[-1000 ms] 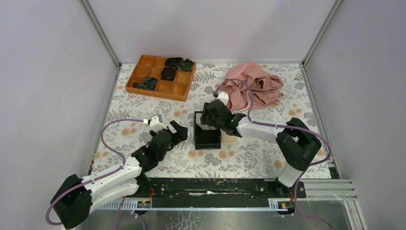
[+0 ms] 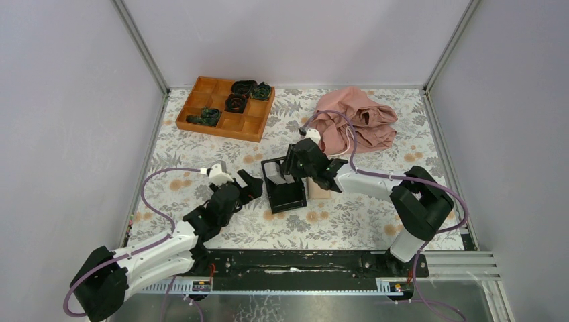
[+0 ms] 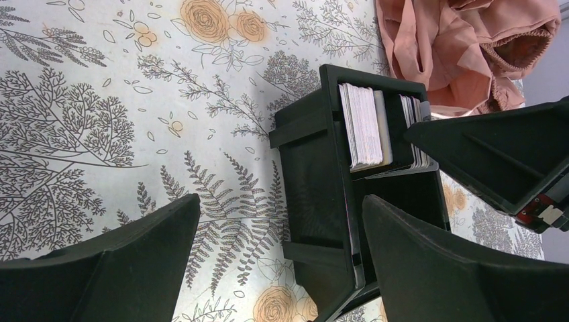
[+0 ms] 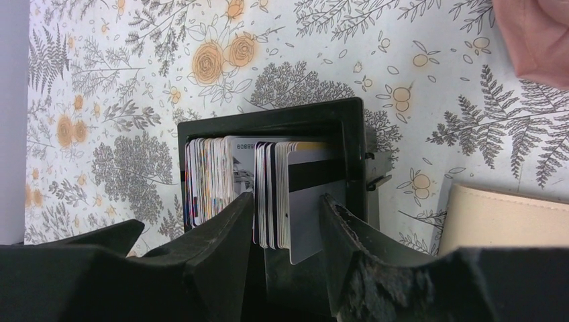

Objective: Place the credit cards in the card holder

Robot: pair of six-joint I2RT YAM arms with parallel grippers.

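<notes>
The black card holder [image 2: 287, 201] stands mid-table, slightly turned, with two rows of upright cards [image 3: 362, 124] in its far part. My right gripper is down over the holder, its fingertips at either side of the right-hand bundle of cards [image 4: 272, 194]; whether it grips them is hard to tell. My left gripper stands open left of the holder [image 3: 308, 194], nothing between its fingers.
A beige flat case [image 4: 510, 221] lies right of the holder. A pink cloth [image 2: 359, 121] is at the back right, a wooden compartment tray [image 2: 251, 124] at the back left. The front left table is clear.
The card holder has shifted left and tilted in angle under my right gripper over the last second. My left arm has hardly moved.
</notes>
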